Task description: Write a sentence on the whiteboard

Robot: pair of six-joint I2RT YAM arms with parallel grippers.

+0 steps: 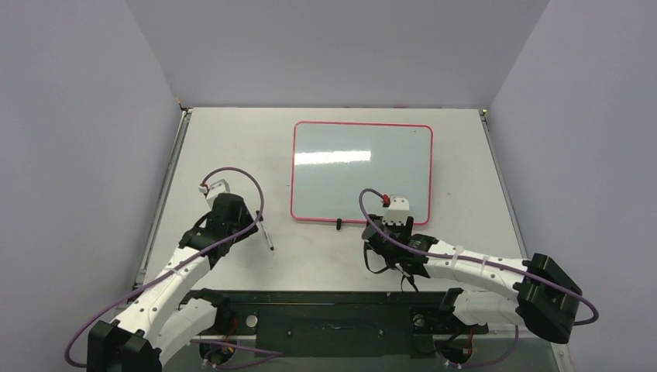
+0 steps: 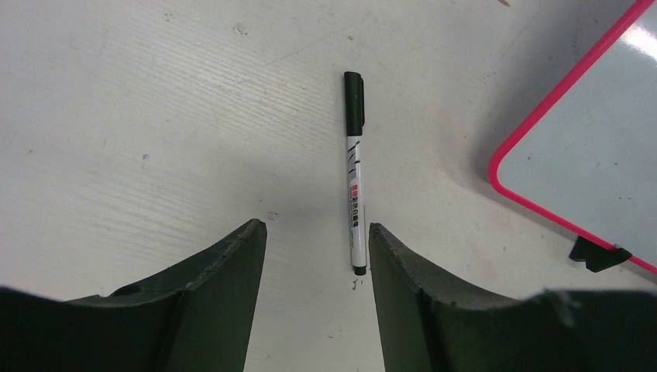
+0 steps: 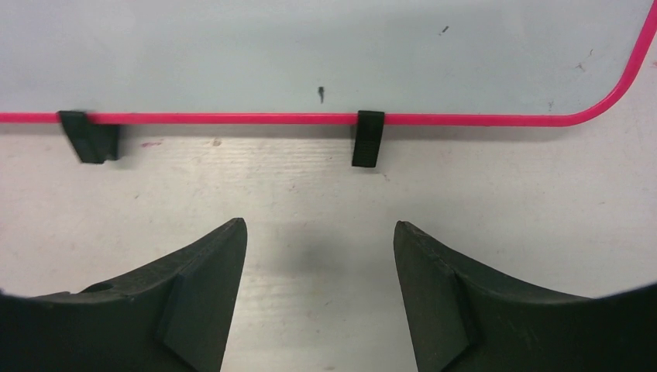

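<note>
The whiteboard point(image 1: 361, 186), blank with a pink-red rim, lies on the table right of centre. To its left rests a slim white marker point(image 2: 356, 186) with a black cap point(image 2: 354, 105) at its far end. My left gripper is part open above the table; in its wrist view the marker lies beyond and toward the right finger point(image 2: 399, 291), with nothing held. Open and empty, my right gripper hovers by the board's near edge. Black clips point(image 3: 368, 139) sit on that edge.
Bare tabletop point(image 1: 310, 260) lies in front of the board and around the marker. Walls point(image 1: 85, 155) rise on both sides. Purple cables point(image 1: 170, 271) arch over both arms.
</note>
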